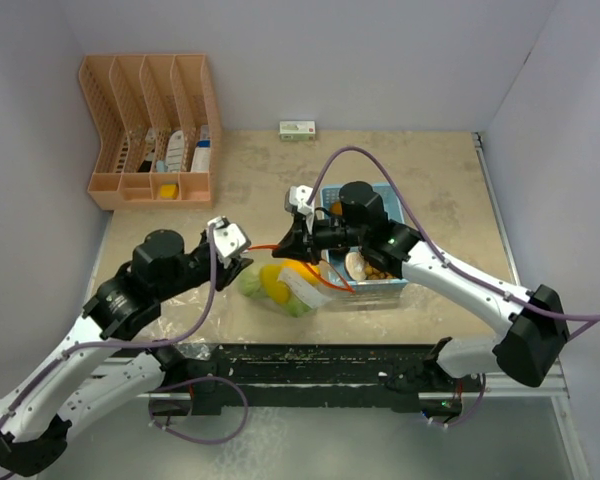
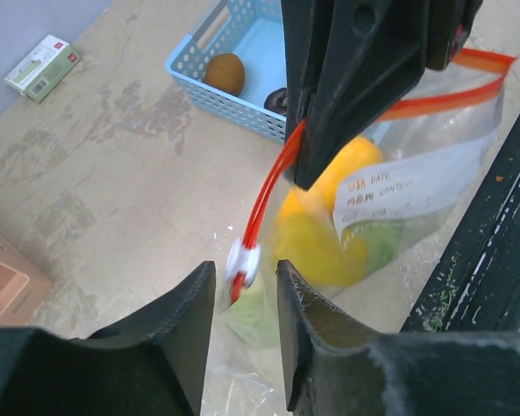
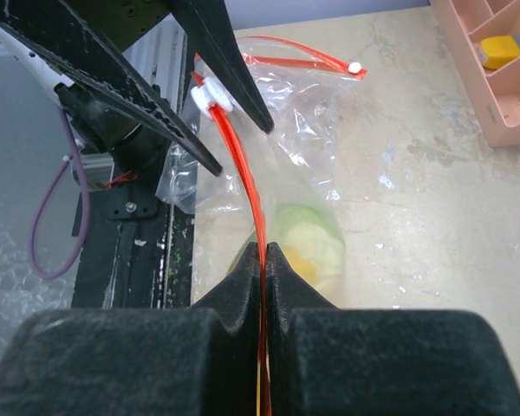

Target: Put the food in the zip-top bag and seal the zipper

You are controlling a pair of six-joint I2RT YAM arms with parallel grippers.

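Observation:
In the top view, the clear bag (image 1: 305, 290) holds yellow and green food (image 1: 273, 284) and hangs between my grippers by its red zipper edge (image 1: 263, 247). My right gripper is shut on that edge, the thin red band running between its fingertips. The left wrist view shows my left gripper part open, its fingers on either side of the white zipper slider (image 2: 242, 260) at the band's end. A gap shows around the slider (image 3: 211, 95) in the right wrist view. Beyond my right gripper, the other stretch of red edge (image 2: 455, 95) sags away from the held band.
A blue basket (image 1: 392, 205) with more food stands behind the right arm. At the back left is a pink divided organiser (image 1: 102, 187); a small green-and-white box (image 1: 297, 130) lies by the back wall. Another clear bag (image 3: 303, 113) lies near the left front. The back middle is free but for that small box.

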